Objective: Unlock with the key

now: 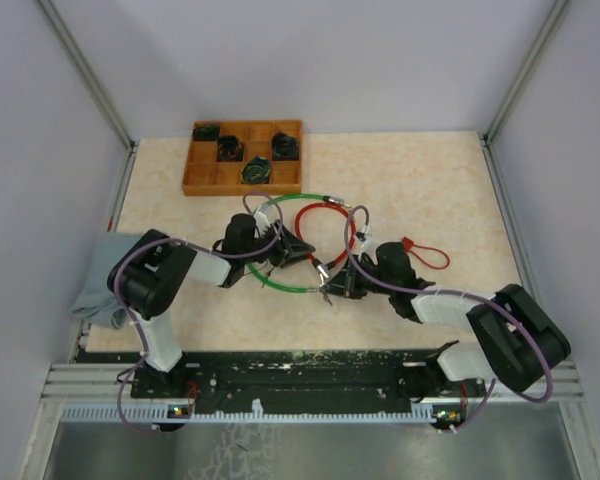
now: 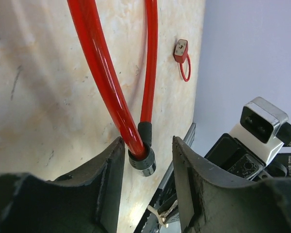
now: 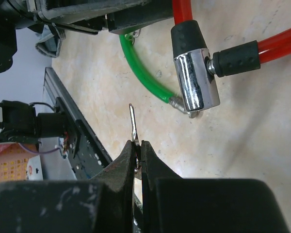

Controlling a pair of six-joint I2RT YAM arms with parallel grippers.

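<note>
A red cable lock lies looped in the middle, its chrome cylinder with black sleeves facing my right gripper. My left gripper is open around the red cable near its black-and-chrome end, seen between and beyond its fingertips; whether it touches is unclear. My right gripper is shut, a thin silver piece, apparently the key, standing up from between its fingertips, below and left of the cylinder.
A green cable lock lies around the red one. A wooden compartment tray stands at the back left, a grey cloth at the left edge. A small red item with a loop lies right.
</note>
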